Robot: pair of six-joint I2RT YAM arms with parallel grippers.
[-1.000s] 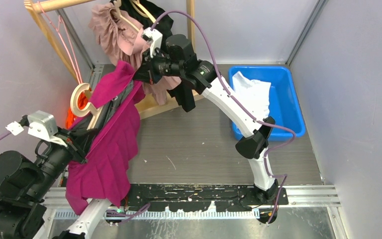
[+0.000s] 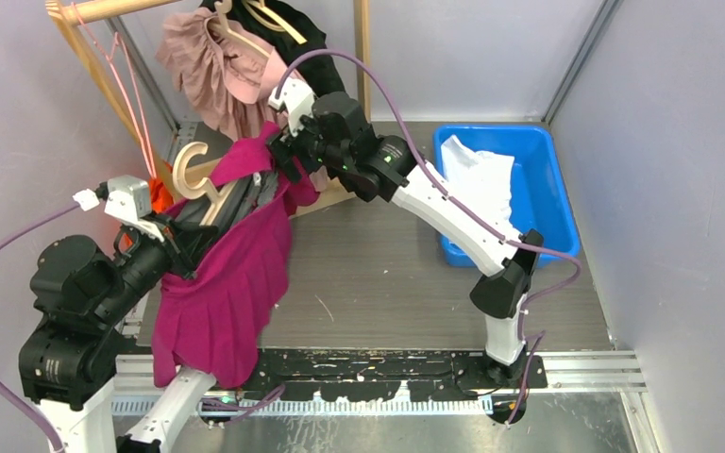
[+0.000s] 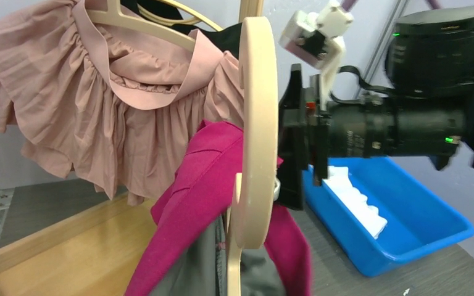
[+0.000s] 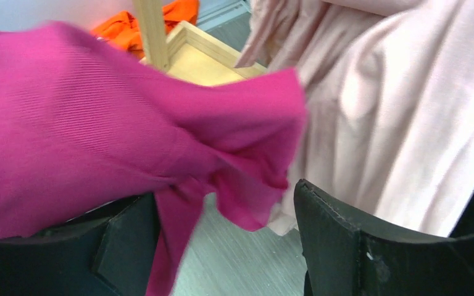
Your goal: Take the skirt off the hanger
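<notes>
The magenta skirt [image 2: 222,316] hangs on a wooden hanger [image 2: 187,168], its grey lining exposed at the waist. Low on that hanger, my left gripper [image 2: 192,253] is shut; its fingers lie outside the left wrist view, where the hook [image 3: 258,135] looms close. At the skirt's far upper corner is my right gripper [image 2: 281,156]. In the right wrist view its fingers [image 4: 336,246] stand wide apart, with a loose magenta fold [image 4: 247,166] passing above and between them, not clamped.
Behind the right gripper hang a pink garment [image 2: 236,71] and a black one [image 2: 316,71] on the wooden rack [image 2: 363,57]. A blue bin [image 2: 552,189] with white cloth stands at right. The middle floor is clear.
The left gripper has carried hanger and skirt rightward and toward the rack. My right gripper, earlier at the skirt's corner, opened and shifted right, and the skirt's corner now lies around its fingers.
</notes>
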